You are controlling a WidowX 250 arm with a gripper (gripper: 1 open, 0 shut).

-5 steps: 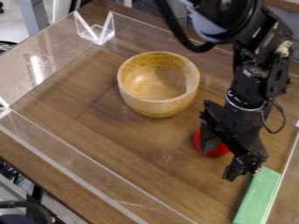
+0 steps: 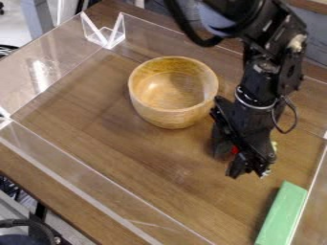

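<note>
My black gripper [image 2: 239, 153] hangs low over the wooden table at the centre right, its fingers open. A small red object [image 2: 232, 150] is mostly hidden behind and between the fingers; I cannot tell whether they touch it. Left of the gripper stands a yellow-tan bowl [image 2: 173, 91], upright and with no visible contents.
A green strip [image 2: 282, 214] lies at the lower right of the table. A clear plastic holder [image 2: 105, 29] is at the back left. The left and front middle of the table are bare.
The gripper has moved a little to the left, toward the bowl, and now covers more of the red object. The bowl and green strip stay where they were.
</note>
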